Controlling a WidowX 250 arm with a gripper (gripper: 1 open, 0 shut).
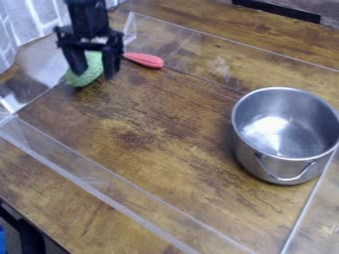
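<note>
My black gripper [89,58] is at the upper left, blurred, over a green object [83,71] and partly in front of it. Whether the fingers are open or shut, or hold anything, I cannot make out. A pink-red item [143,60] lies just right of the gripper. A large steel pot [283,139] stands at the right.
The wooden surface [159,149] is clear through the middle. Clear plastic edging [133,203] runs around the work area, and a pale crumpled material [27,20] is at the upper left.
</note>
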